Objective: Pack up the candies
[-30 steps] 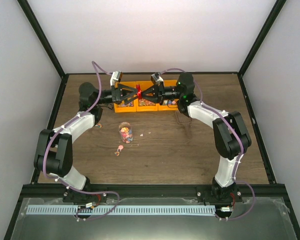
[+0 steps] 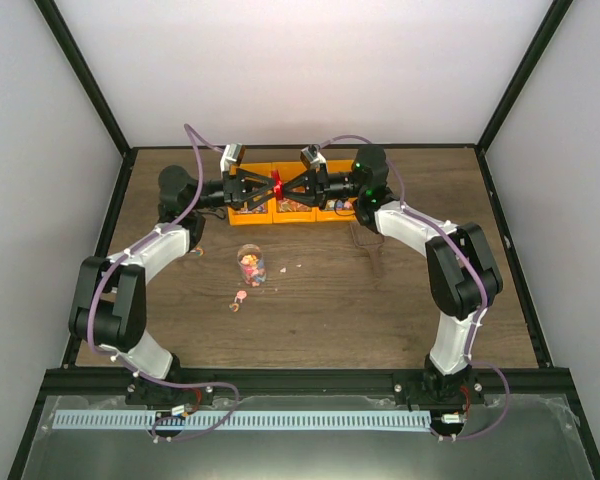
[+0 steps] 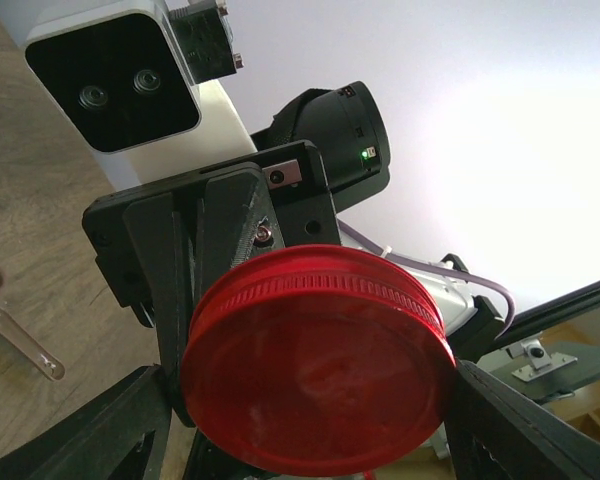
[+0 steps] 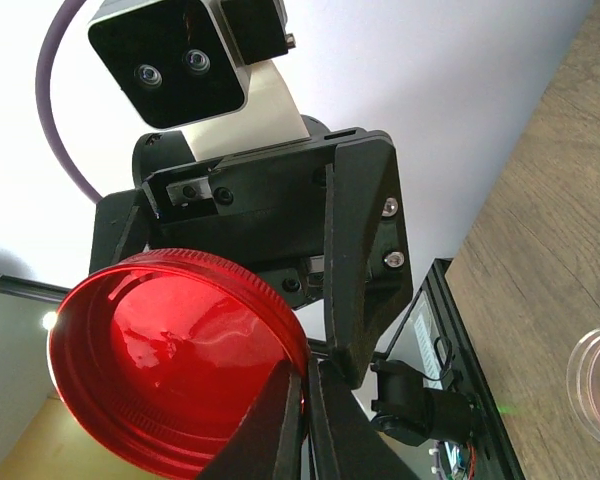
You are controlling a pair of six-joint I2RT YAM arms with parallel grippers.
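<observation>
A red round lid (image 2: 277, 186) is held up, tilted on edge, between the two grippers over the back of the table. My right gripper is shut on the lid's thin rim, its fingertips meeting at the edge. My left gripper has its fingers spread on either side of the lid (image 3: 320, 375), close to its rim; whether they clamp it cannot be told. A clear jar (image 2: 250, 266) with colourful candies stands uncovered on the table, left of the middle. Orange bins (image 2: 293, 219) with candies lie behind, partly hidden by the arms.
A clear scoop (image 3: 20, 343) lies on the table right of the bins. Small loose bits (image 2: 238, 300) lie in front of the jar, and a few more to its right. The front and right of the tabletop (image 2: 380, 320) are free.
The lid has shifted very slightly left and lower between the grippers. The arms and the jar look almost unmoved.
</observation>
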